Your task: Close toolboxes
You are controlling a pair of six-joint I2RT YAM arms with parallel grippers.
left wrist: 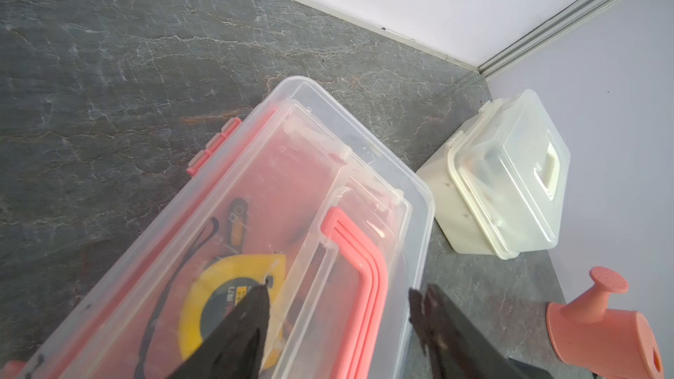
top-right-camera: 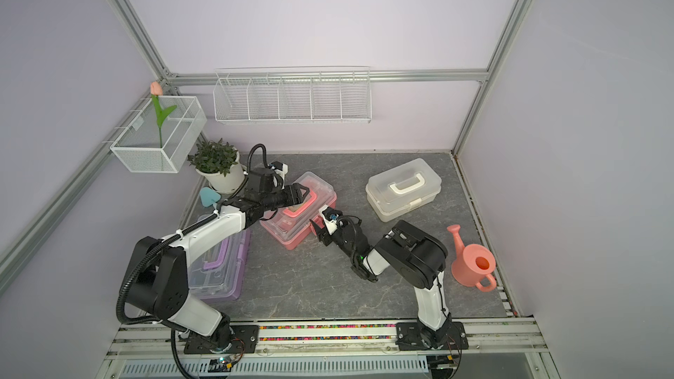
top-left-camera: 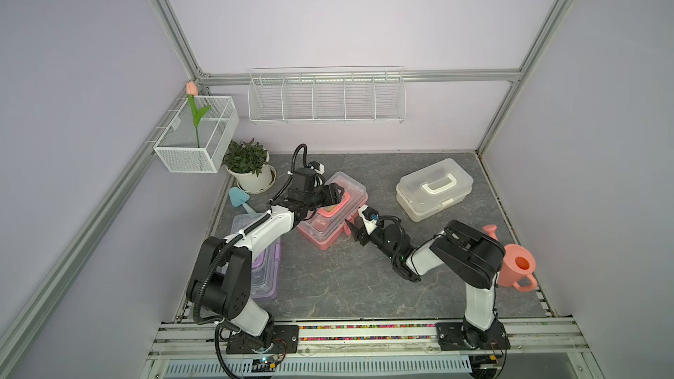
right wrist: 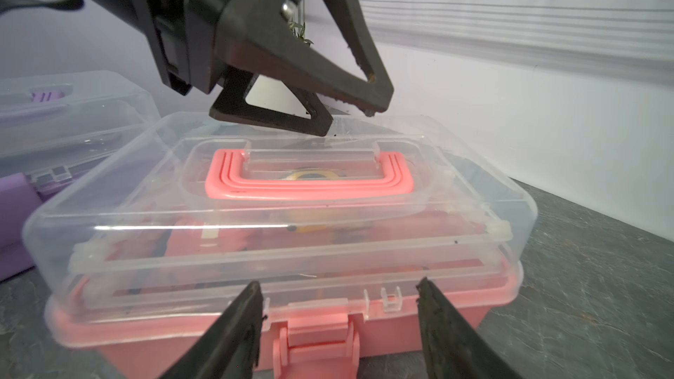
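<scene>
The pink toolbox [right wrist: 302,231] sits mid-table, its clear lid down, with a pink latch [right wrist: 316,344] on the front side. My left gripper hovers open over its lid and handle. My right gripper is low at the front side, fingers apart around the latch area, not visibly touching it. A purple toolbox [top-left-camera: 266,284] lies at left under the left arm, lid down. A cream toolbox [top-left-camera: 434,189] rests at back right, lid down.
A potted plant [top-left-camera: 245,161] and blue trowel [top-left-camera: 238,196] are at back left. A pink watering can [top-left-camera: 512,273] stands at right. Wire baskets hang on the walls. The front middle of the table is clear.
</scene>
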